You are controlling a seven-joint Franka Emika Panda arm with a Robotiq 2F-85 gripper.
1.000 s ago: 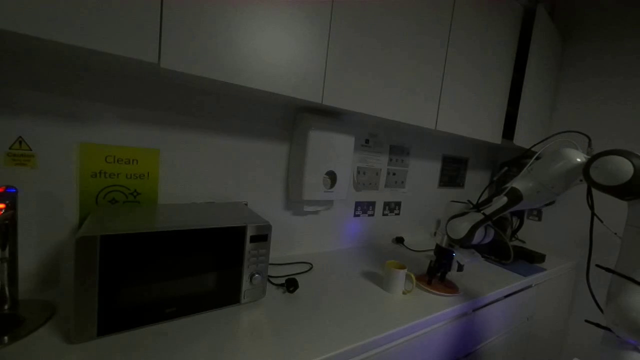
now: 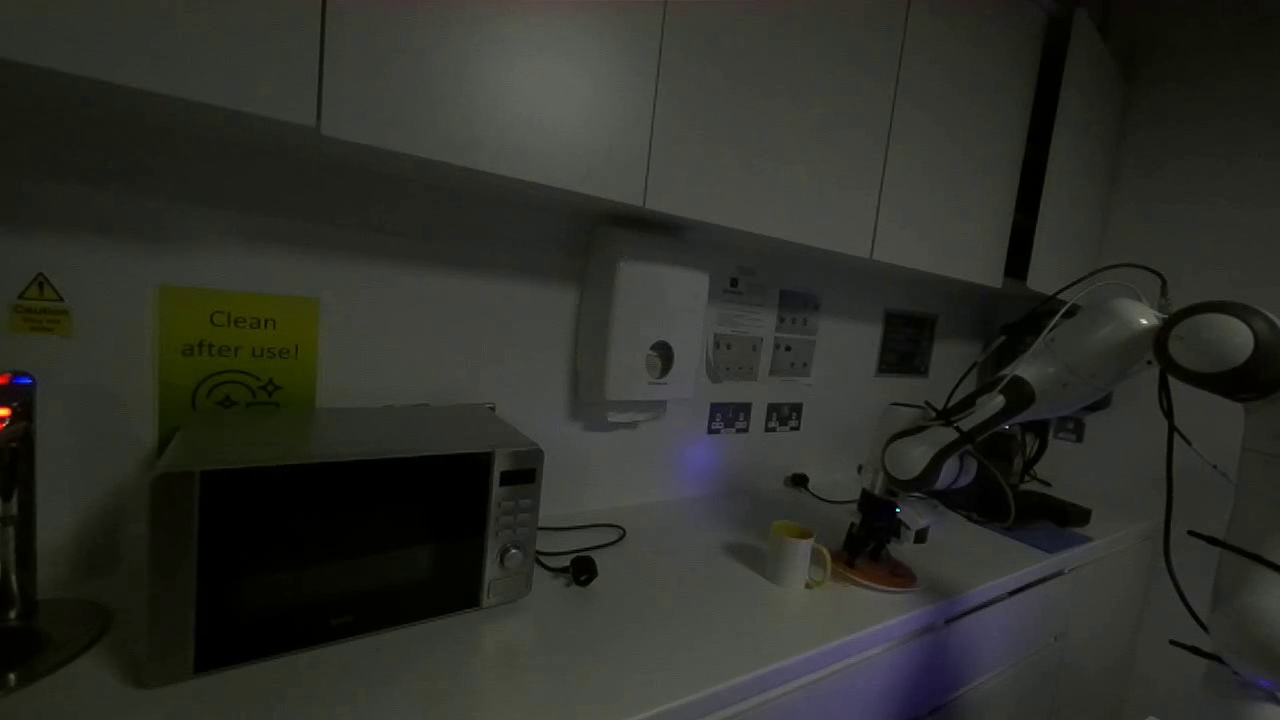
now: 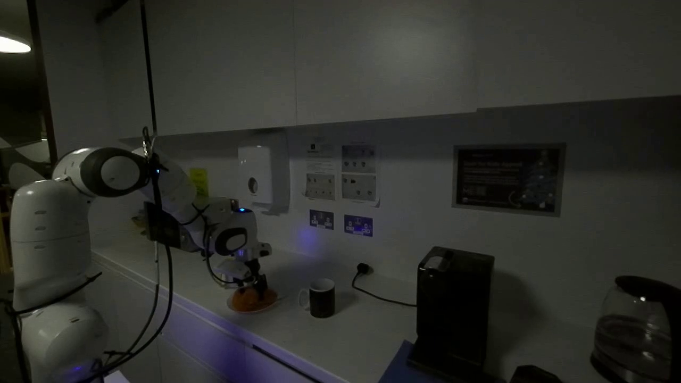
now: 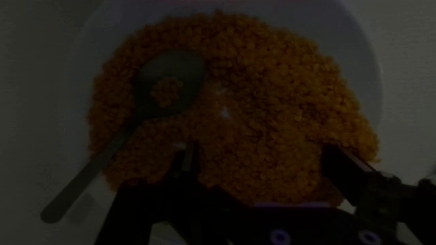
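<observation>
Orange lentil-like grains (image 4: 261, 106) are heaped on a pale plate (image 4: 359, 53) in the wrist view. A dark spoon (image 4: 169, 83) lies on the left of the heap, a few grains in its bowl, its handle sticking out past the rim at lower left. My gripper is open above the grains, its fingers wide apart with no object held between them. The spoon is outside the fingers, beyond the left finger (image 4: 188, 159). Whether the fingertips touch the grains I cannot tell. In the second exterior view, the gripper (image 3: 257, 290) points down at the plate.
A mug (image 2: 791, 556) with a yellow interior stands close beside the plate. Further along the counter is a microwave (image 2: 348, 528). On the other side stand a black machine (image 3: 454, 306) and a glass jug (image 3: 635, 332). The counter's front edge runs near the plate. The room is dim.
My gripper has shifted slightly left in the first exterior view and is still over the plate. The arm has moved left with it. Plate and mug have stayed put.
</observation>
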